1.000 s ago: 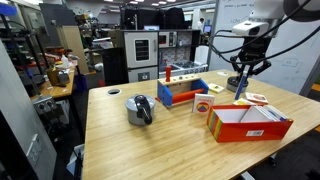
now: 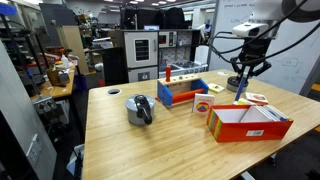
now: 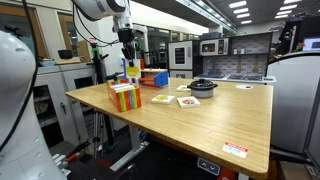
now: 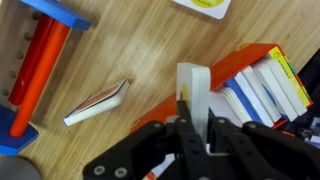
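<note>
My gripper (image 2: 246,72) is shut on a thin, book-like item (image 2: 241,87), which hangs upright with a blue side in exterior view 1. In exterior view 2 the held item (image 3: 132,72) shows a yellow side. From the wrist, its pale narrow edge (image 4: 197,92) points up between the fingers. It hangs above the back side of a red open box (image 2: 226,127), close to the box's orange rim (image 4: 232,66); whether they touch I cannot tell. Several books (image 4: 272,85) stand in one end of that box.
Beside the red box stands a small upright book or card (image 2: 203,104). Behind it is a blue rack with a red bar (image 4: 38,62). A grey pot (image 2: 138,110) stands to the left, a dark pot (image 3: 202,88) elsewhere. The table's front left is clear.
</note>
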